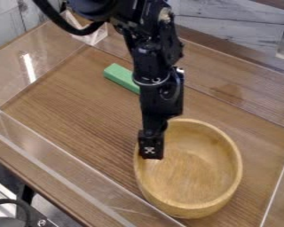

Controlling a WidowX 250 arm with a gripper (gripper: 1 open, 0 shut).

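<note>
The black robot arm reaches down from the top centre of the camera view. Its gripper point(153, 142) hangs low over the left inner rim of a light wooden bowl point(192, 177) at the lower right. The gripper is open; whether anything lies between its fingers is hard to see in the dark shape. A green block point(118, 76) lies on the table behind the arm, to its left.
The wooden table point(56, 115) has free room on the left and at the back right. A clear object stands at the back left, largely behind the arm. A white wall runs along the back.
</note>
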